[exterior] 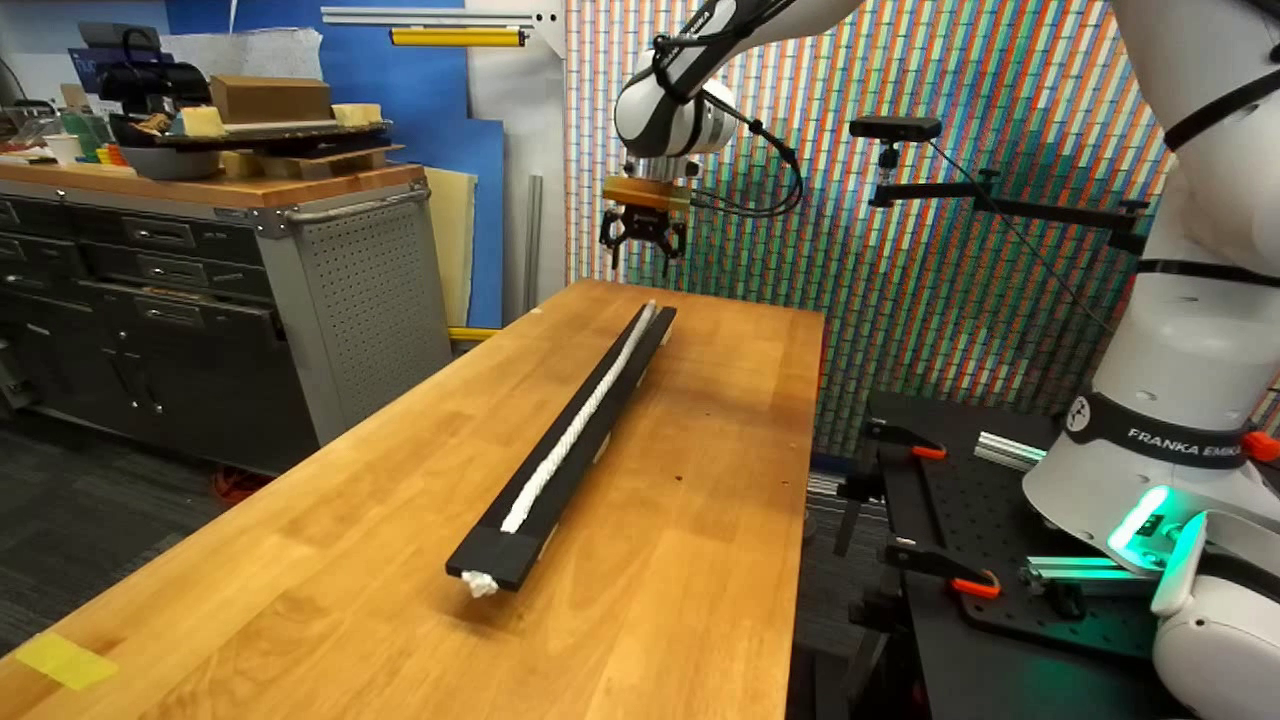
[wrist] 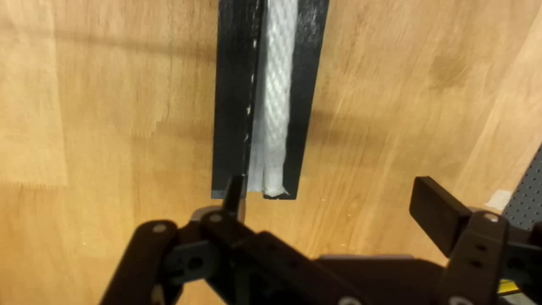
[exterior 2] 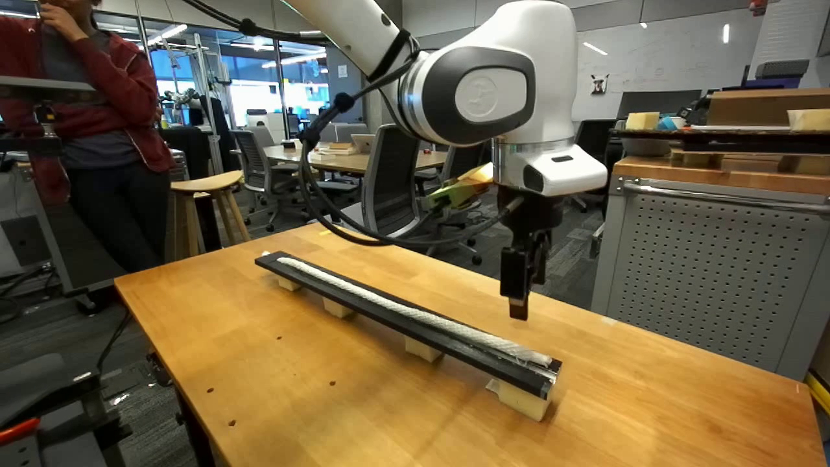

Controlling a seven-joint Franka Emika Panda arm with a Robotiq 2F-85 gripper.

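A white braided rope [exterior: 576,432] lies lengthwise along a long black channel [exterior 2: 467,347] raised on small wooden blocks. Its near tuft [exterior: 480,583] pokes out under one end of the channel. At the other end, the wrist view shows the rope's cut end [wrist: 275,190] inside the channel, against one side, with a pale strip of floor bare beside it. My gripper [exterior: 645,246] hangs above and just past that far end, its fingers spread wide. Nothing is between the fingers, and the rope is clear of them.
Bare wooden tabletop [exterior: 708,528] surrounds the channel on both sides. A grey tool cabinet [exterior 2: 708,264] stands beyond the table. A person [exterior 2: 101,117] stands near the table's far corner, by a wooden stool [exterior 2: 208,184].
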